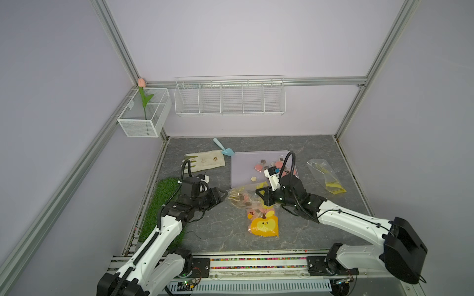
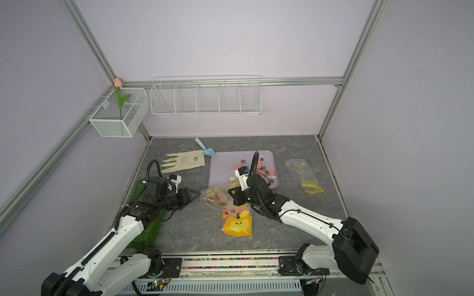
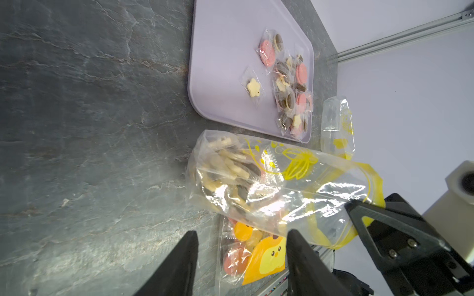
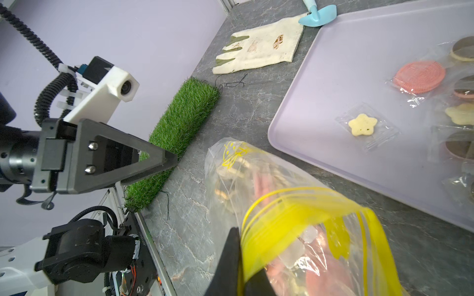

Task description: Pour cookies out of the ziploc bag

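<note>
A clear ziploc bag (image 3: 256, 177) full of cookies hangs above the table, its yellow-edged mouth (image 4: 306, 217) spread apart. My right gripper is shut on the rim of that mouth. The bag's closed end points left, toward my left gripper, which stands open and empty, a short way from the bag. In the top left view both the left gripper (image 1: 223, 193) and the right gripper (image 1: 263, 195) are over the table's middle, the bag between them.
A lilac tray (image 3: 222, 59) with several wrapped cookies (image 3: 296, 98) lies behind the bag. Below it lies another bag with an orange animal face (image 1: 264, 225). An empty bag (image 1: 325, 175) is at the right. A glove (image 4: 266, 46), trowel (image 4: 318, 15) and grass mat (image 4: 190, 108) lie leftward.
</note>
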